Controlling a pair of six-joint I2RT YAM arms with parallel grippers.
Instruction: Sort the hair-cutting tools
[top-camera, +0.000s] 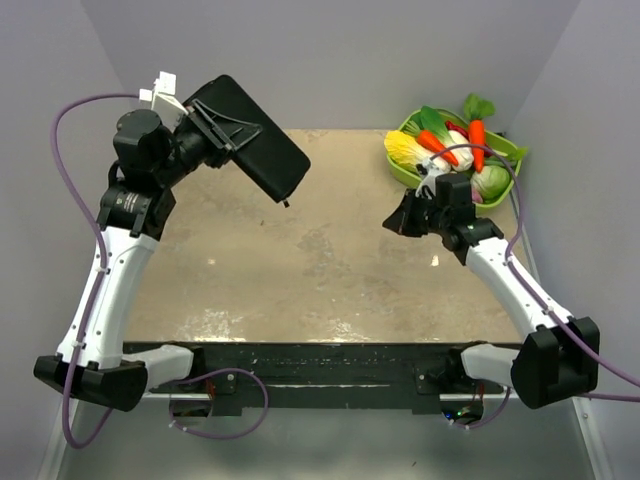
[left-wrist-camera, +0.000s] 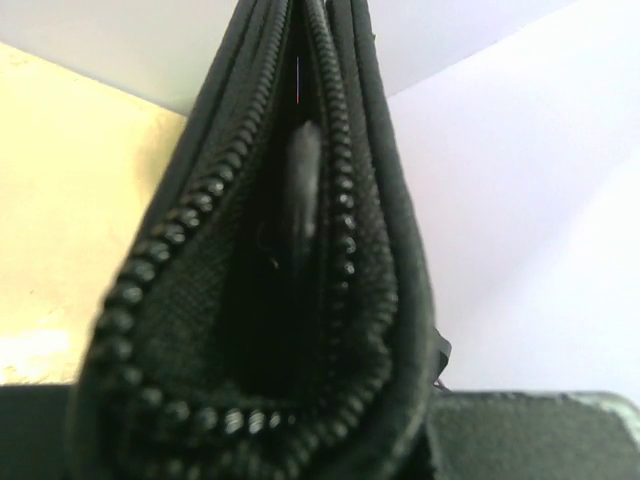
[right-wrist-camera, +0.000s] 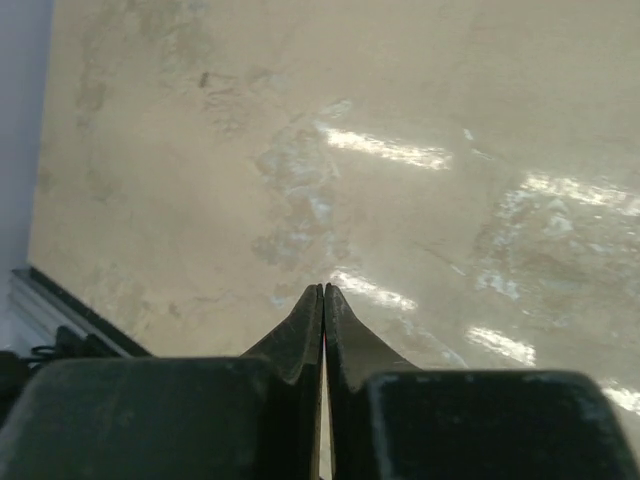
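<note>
A black zipped case (top-camera: 255, 140) hangs in the air at the upper left, tilted, with my left gripper (top-camera: 215, 140) shut on it. In the left wrist view the case (left-wrist-camera: 390, 260) fills the middle, its zip open, with a dark object inside that I cannot identify. My right gripper (top-camera: 395, 222) is over the right part of the table, apart from the case; in its wrist view the fingertips (right-wrist-camera: 334, 300) meet with nothing visible between them.
A green basket (top-camera: 398, 168) of vegetables stands at the back right, just behind my right gripper. The table (top-camera: 280, 270) is otherwise bare, with glare on its surface. Grey walls border it.
</note>
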